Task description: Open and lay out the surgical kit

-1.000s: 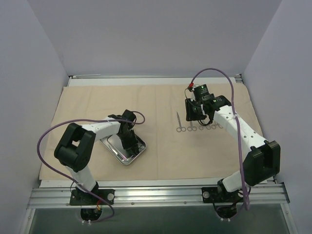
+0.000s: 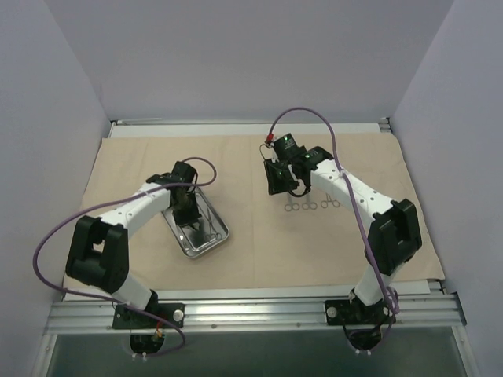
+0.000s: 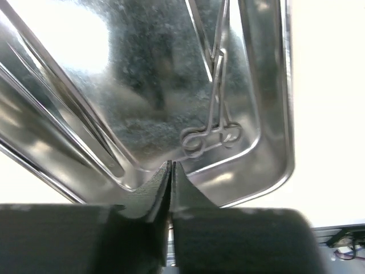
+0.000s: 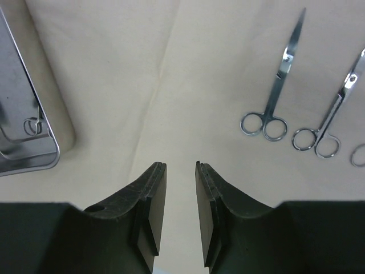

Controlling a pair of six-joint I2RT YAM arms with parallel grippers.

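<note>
A metal tray (image 3: 285,85) sits at the left of the beige cloth, holding long thin instruments (image 3: 85,120) along one side and two overlapping ring-handled instruments (image 3: 217,103). My left gripper hangs over it, fingertips close together, nothing visible between them. On the right lies a row of scissor-like instruments, among them scissors (image 4: 276,85) and another pair (image 4: 336,108). My right gripper is above the cloth left of that row, fingers part open with nothing between them.
The cloth (image 2: 251,243) is clear between tray and row. Walls bound both sides and the back; purple cables arch over both arms.
My left gripper has moved left and back over the tray. My right arm has swung left, away from the row of instruments.
</note>
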